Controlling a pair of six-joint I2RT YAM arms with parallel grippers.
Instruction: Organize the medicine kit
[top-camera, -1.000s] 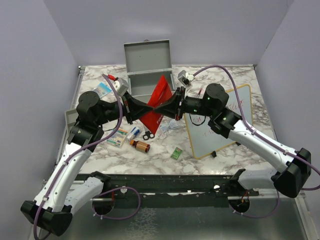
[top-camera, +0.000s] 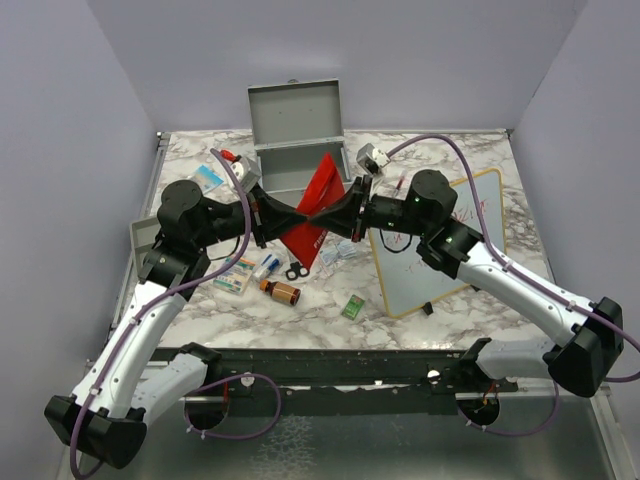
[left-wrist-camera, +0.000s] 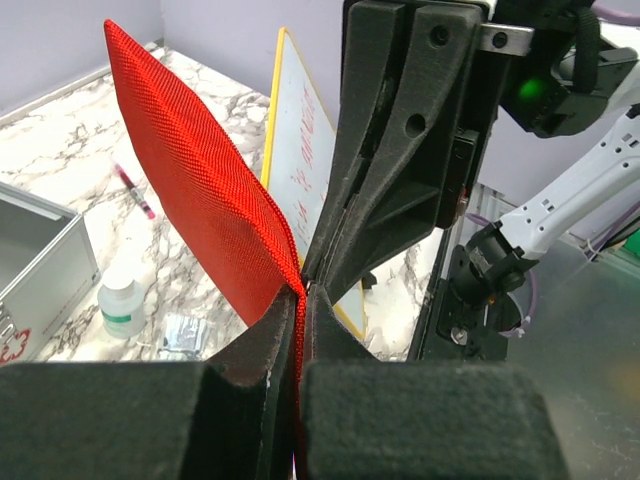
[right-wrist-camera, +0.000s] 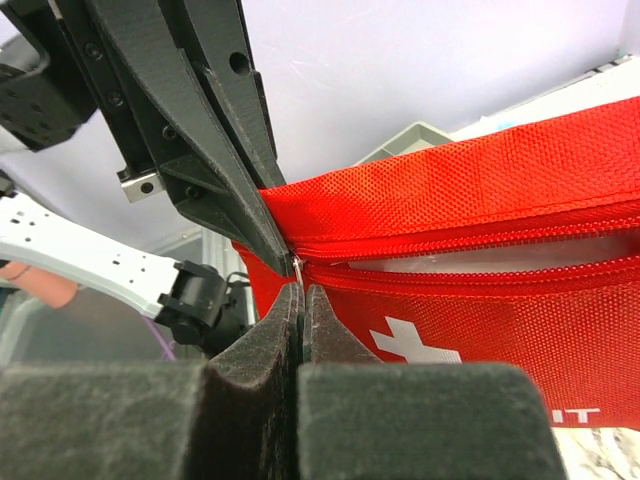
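Note:
A red zippered pouch (top-camera: 322, 183) with a white cross hangs upright between both grippers in mid-air above the table, its zip parted in the right wrist view (right-wrist-camera: 420, 340). My left gripper is shut on the pouch's edge, close beside the fingers of the other gripper. My right gripper is shut at the zipper, its tips on the small metal pull.
An open grey case (top-camera: 295, 110) stands at the back. A brown bottle (top-camera: 280, 292), blue-white packs, scissors (top-camera: 297, 271) and a green box (top-camera: 352, 307) lie on the marble table (top-camera: 400, 330). A whiteboard (top-camera: 420, 290) lies right.
The left arm has shifted very slightly; the pouch and both grippers otherwise look the same.

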